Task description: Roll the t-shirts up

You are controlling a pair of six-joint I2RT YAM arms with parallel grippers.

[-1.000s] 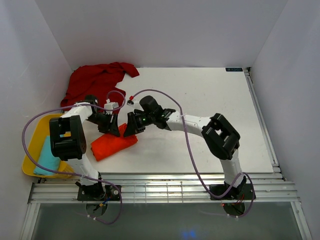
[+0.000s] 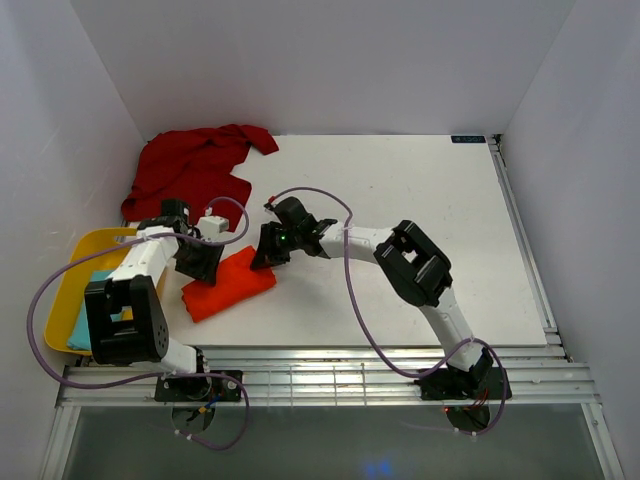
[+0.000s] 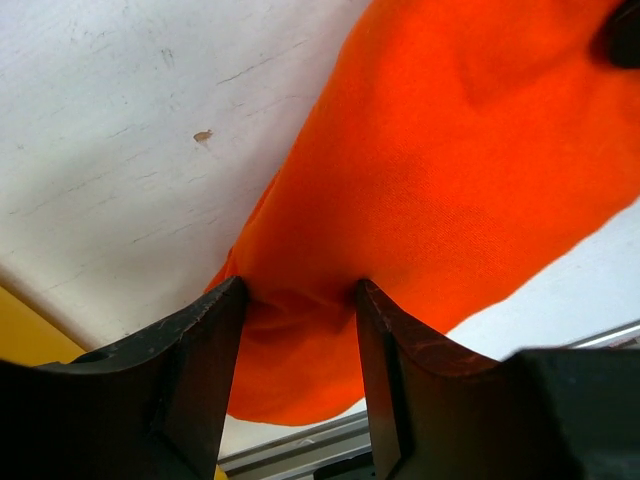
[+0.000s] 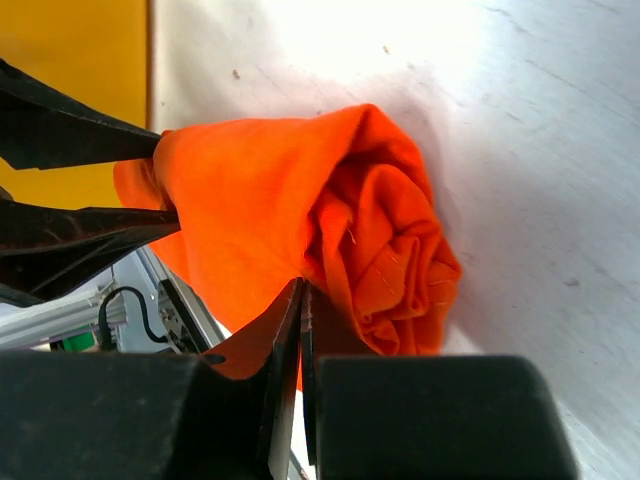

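The orange t-shirt lies as a folded, thick bundle at the table's left front. Over its left part my left gripper stands open, its fingertips apart with orange cloth showing between and below them. At the bundle's right end my right gripper is nearly closed, its fingers down at the cloth; a fold of the shirt seems pinched there, though the tips hide the grip itself. The shirt's loose layered end bulges beside these fingers. A dark red t-shirt is spread crumpled at the back left.
A yellow bin with light blue cloth inside stands at the left edge, under the left arm. The table's middle and right are clear. A metal rail runs along the front.
My left gripper has moved left and forward along the orange shirt, away from the right one. The right arm shifted slightly and its gripper stays at the shirt's right end. The shirt barely moved.
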